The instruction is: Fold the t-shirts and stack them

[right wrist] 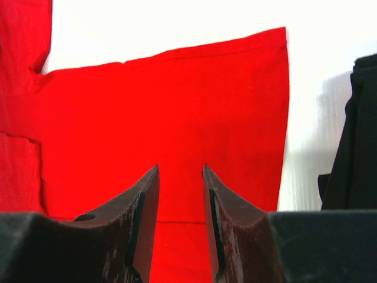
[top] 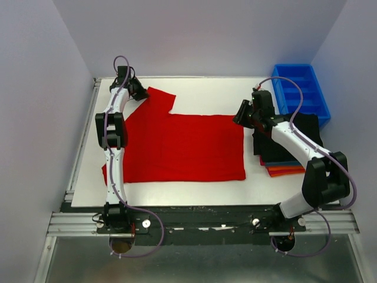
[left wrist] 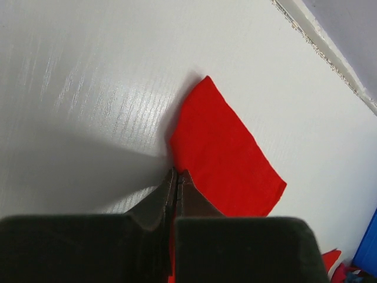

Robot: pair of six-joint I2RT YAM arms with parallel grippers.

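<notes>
A red t-shirt [top: 182, 147] lies spread across the white table, one sleeve [top: 161, 99] sticking out at the back left. At that sleeve's left edge my left gripper [top: 145, 94] is low and shut. In the left wrist view the fingertips [left wrist: 186, 177] meet right at the edge of the red sleeve [left wrist: 221, 138]; whether any cloth is pinched between them I cannot tell. Over the shirt's right side, my right gripper [top: 237, 121] hangs open. The right wrist view shows red cloth [right wrist: 177, 118] below its parted fingers [right wrist: 151, 188], none of it held.
A stack of folded shirts, black on top [top: 274, 150], stands at the right under the right arm. Behind it is a blue bin [top: 300, 91]. Bare table [top: 206, 97] shows behind the shirt and along its front.
</notes>
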